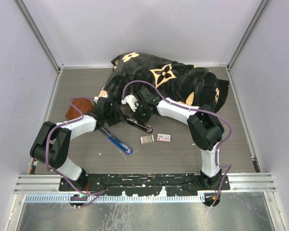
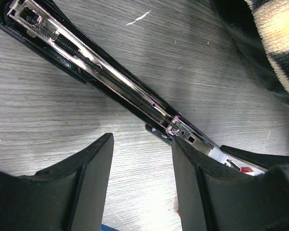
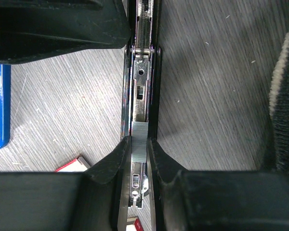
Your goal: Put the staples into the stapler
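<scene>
The black stapler [image 2: 94, 67] lies unfolded on the table, its metal channel and spring exposed in the left wrist view. In the right wrist view, a silver staple strip [image 3: 139, 137] lies along the channel toward the near end. My right gripper is shut on this strip, one fingertip on each side. Over the stapler's middle stands my left gripper, its fingers [image 2: 94, 163] apart with nothing between them. One left finger [image 3: 72, 29] looms at the upper left of the right wrist view. Both grippers partly cover the stapler [image 1: 145, 128] from above.
A blue stapler [image 1: 120, 144] lies left of the black one. Two small staple boxes [image 1: 147, 139] sit in front of it, side by side. Behind the arms is a bunched dark blanket [image 1: 178, 79]; a brown cloth [image 1: 78, 109] lies far left. The front right table is clear.
</scene>
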